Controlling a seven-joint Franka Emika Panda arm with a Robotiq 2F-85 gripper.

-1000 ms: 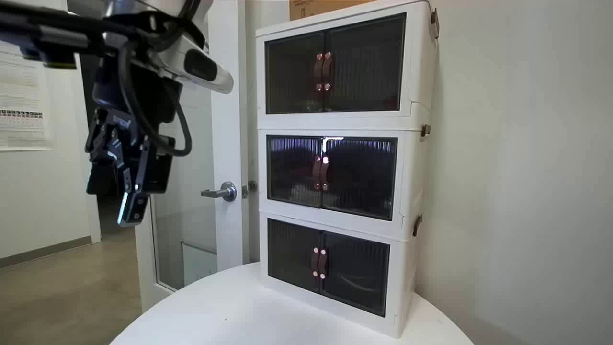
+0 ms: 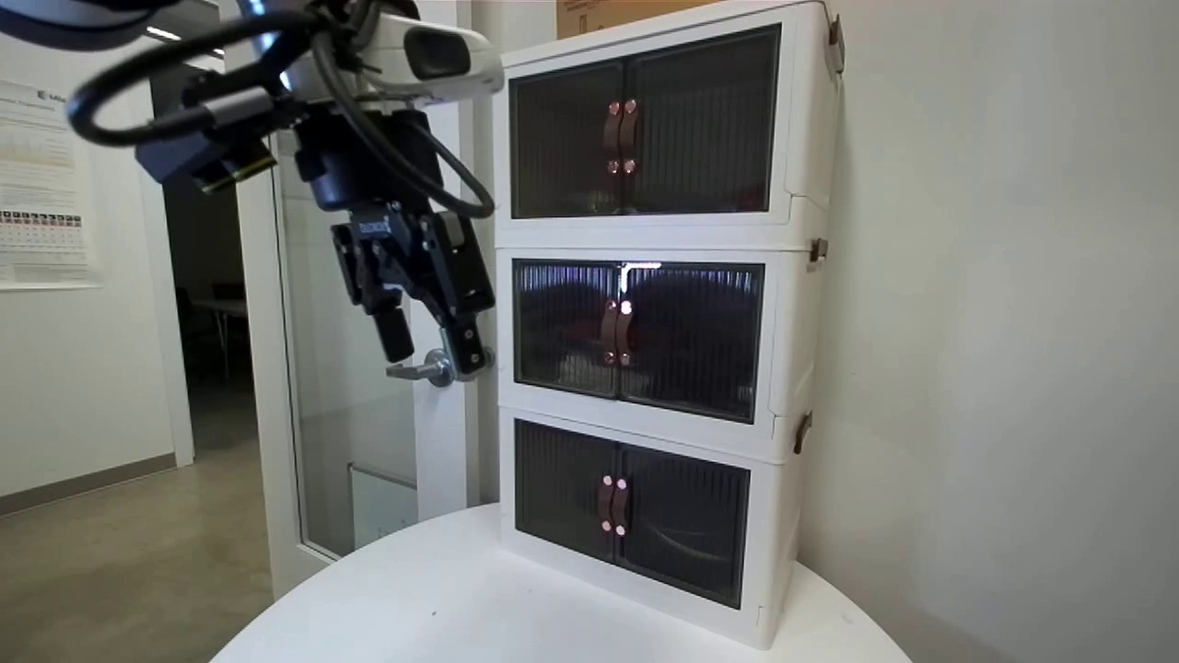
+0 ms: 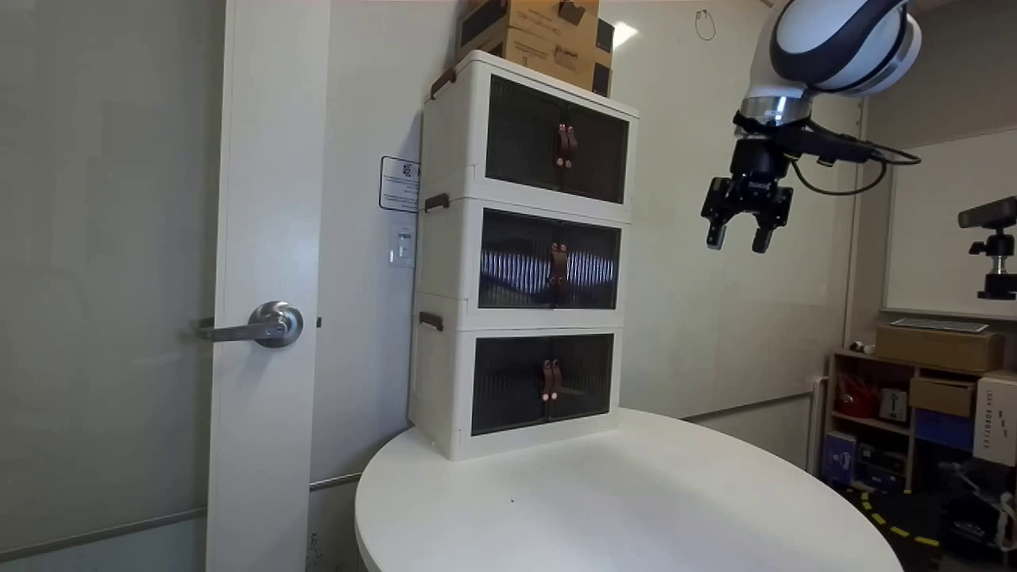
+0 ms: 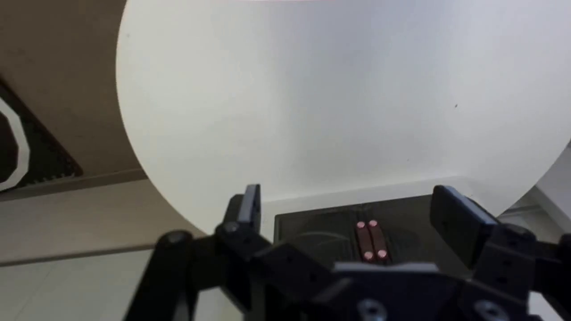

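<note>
My gripper (image 3: 741,243) hangs in the air, its fingers apart and nothing between them. In exterior view 1 the gripper (image 2: 437,355) appears left of a white three-tier cabinet (image 2: 652,232); in exterior view 2 it is to the cabinet's right, clear of it. Every tier has a pair of dark ribbed doors, all closed. Brown leather handles sit at the middle of the top tier (image 3: 566,146), the middle tier (image 3: 558,264) and the bottom tier (image 3: 551,380). Looking down in the wrist view, the bottom handles (image 4: 371,240) show between my fingers, well below them.
The cabinet stands on a round white table (image 3: 667,496), whose front part is bare. Cardboard boxes (image 3: 543,38) rest on top of the cabinet. A door with a metal lever (image 3: 276,324) is beside it, and a wall runs behind.
In exterior view 1 my gripper has shifted right and somewhat up, nearer in the picture to the cabinet, and its tilt has changed. Cabinet and doors look the same.
</note>
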